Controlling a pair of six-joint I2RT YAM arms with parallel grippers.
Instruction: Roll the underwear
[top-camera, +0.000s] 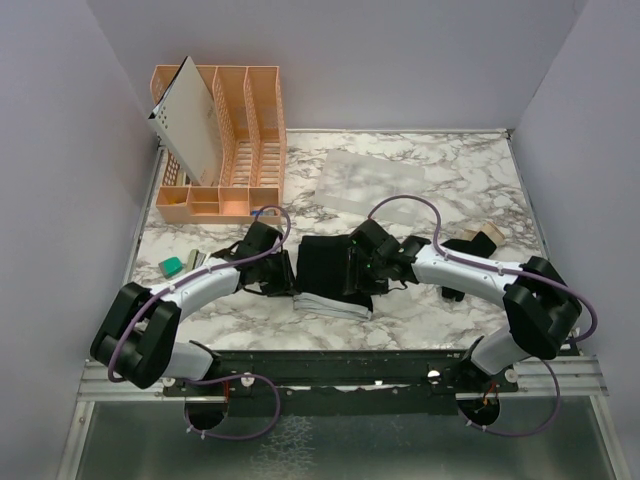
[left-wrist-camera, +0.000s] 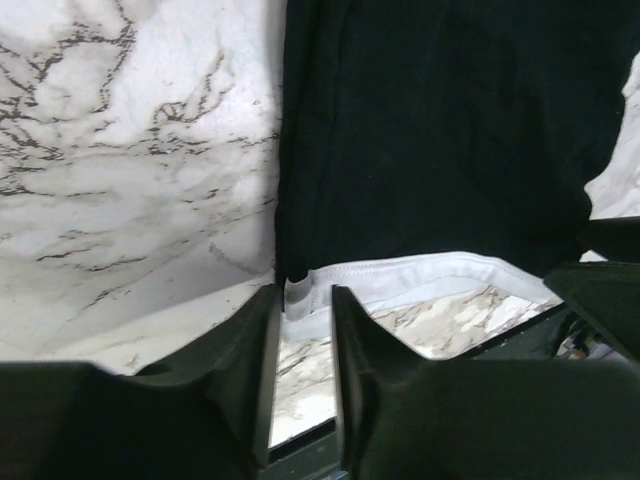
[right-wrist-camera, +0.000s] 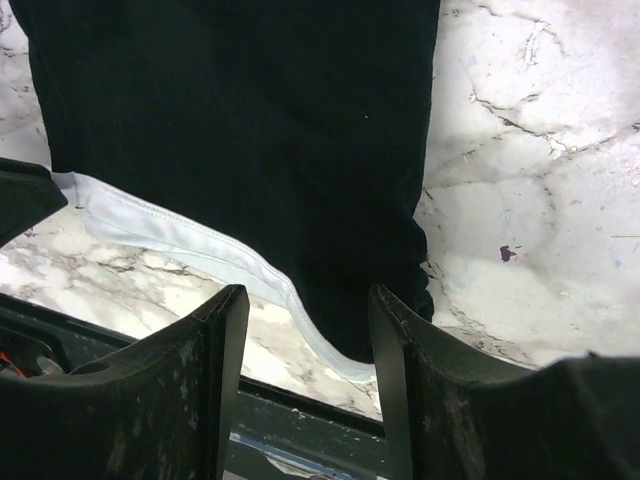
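Observation:
The black underwear (top-camera: 322, 265) lies spread on the marble table, its white waistband (top-camera: 330, 306) toward the front edge. In the left wrist view my left gripper is part open at the near left corner, the waistband's end (left-wrist-camera: 300, 296) showing between its fingertips. No grip on the cloth can be made out there. My right gripper stands open over the near right corner, its fingers wide apart with the waistband (right-wrist-camera: 290, 300) running between and beyond them. The folded black cloth (right-wrist-camera: 405, 270) bunches slightly beside the right finger.
An orange divided organizer (top-camera: 230, 205) with a white panel (top-camera: 190, 120) stands at the back left. A clear sheet (top-camera: 370, 182) lies behind the underwear. Dark items (top-camera: 470, 250) sit at the right, a green block (top-camera: 171, 267) at the left.

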